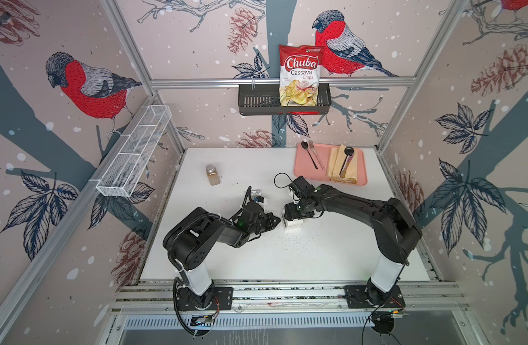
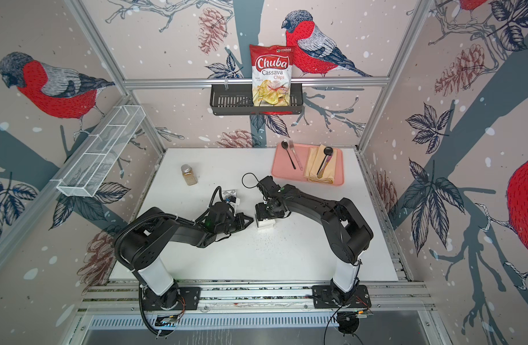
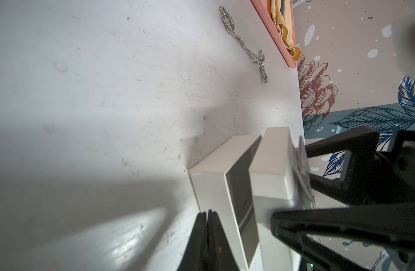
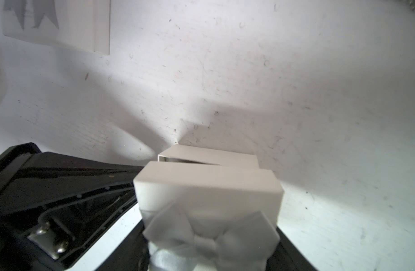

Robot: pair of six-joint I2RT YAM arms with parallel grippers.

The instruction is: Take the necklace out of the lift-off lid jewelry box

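A white box with a bow has its lid over or beside its open base, only the lid between the fingers of my right gripper in its wrist view; the fingers are open around it, mostly hidden. My left gripper is shut with nothing visible between its fingers, just left of the box. A silver chain necklace lies on the bare table near the pink tray, away from the box, in the left wrist view.
A second white bowed piece lies beyond the box. A pink tray with cutlery and cloth stands at back right, a shaker at back left. The front table is clear.
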